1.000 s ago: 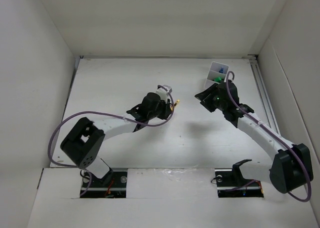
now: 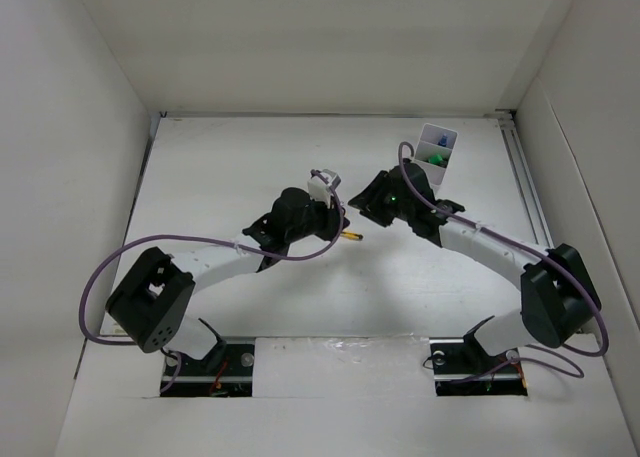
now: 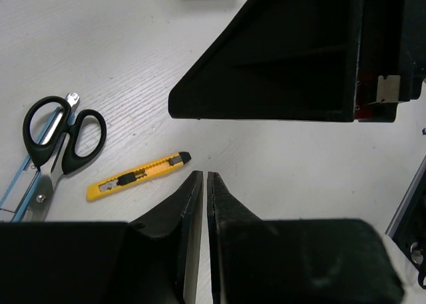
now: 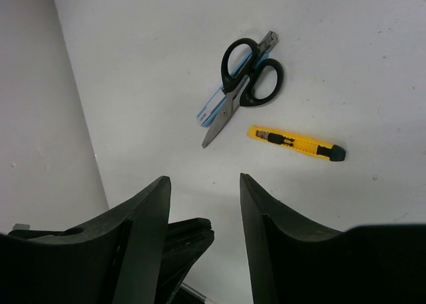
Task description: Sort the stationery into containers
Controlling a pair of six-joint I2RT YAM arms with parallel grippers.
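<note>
A yellow utility knife (image 3: 136,175) (image 4: 296,142) lies flat on the white table. Beside it are black-handled scissors (image 3: 50,144) (image 4: 246,84), lying across a light blue item (image 3: 26,184) (image 4: 210,108). My left gripper is over the table near the knife, its fingertips almost meeting; the wrist view does not clearly show what is between them. My right gripper is above and beside the knife, fingers apart, with nothing seen between them. In the top view the arms hide most of the items.
A white compartment container (image 2: 436,137) with blue and green items stands at the back right, behind my right arm. Walls bound the table at the back and sides. The left part of the table is clear.
My right gripper has moved left from near the container to beside the left gripper. The left gripper shifted slightly; the yellow knife now shows lower in the top view.
</note>
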